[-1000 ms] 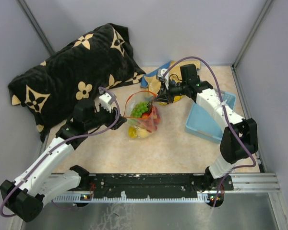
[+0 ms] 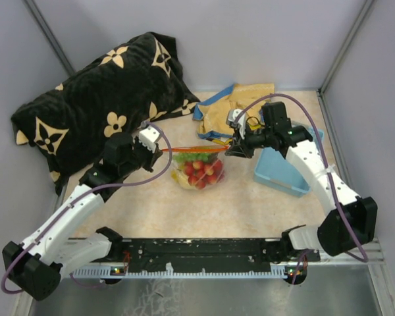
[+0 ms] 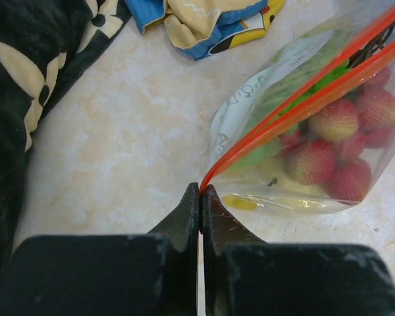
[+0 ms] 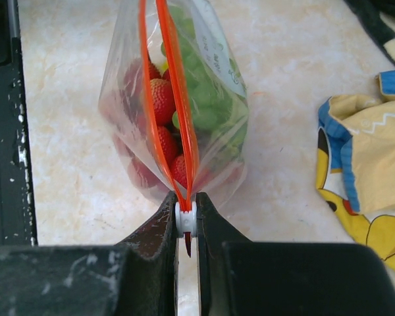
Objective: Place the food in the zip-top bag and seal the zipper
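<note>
A clear bag (image 2: 184, 181) with an orange zip rim (image 2: 192, 149) holds red fruit (image 2: 204, 172), green grapes (image 2: 189, 157) and something yellow. Its mouth is drawn into a narrow slit between my two grippers. The left gripper is shut on one end of the orange rim, at the mouth's corner. At the opposite end my right gripper has closed on the white slider (image 4: 185, 220), where both orange strips (image 4: 184, 131) come together. Between the two ends, the strips still stand slightly apart in both wrist views.
A blue bin (image 2: 280, 172) stands to the right, beneath the right arm. Behind the bag lies a yellow and blue cloth (image 2: 234, 108). A black patterned blanket (image 2: 108, 95) fills the back left. Bare table (image 2: 191, 214) lies in front of the bag.
The right gripper has moved forward and somewhat right, the left one a little back to the left. Between them, the bag's mouth has gone from a wide loop to a taut, narrow line.
</note>
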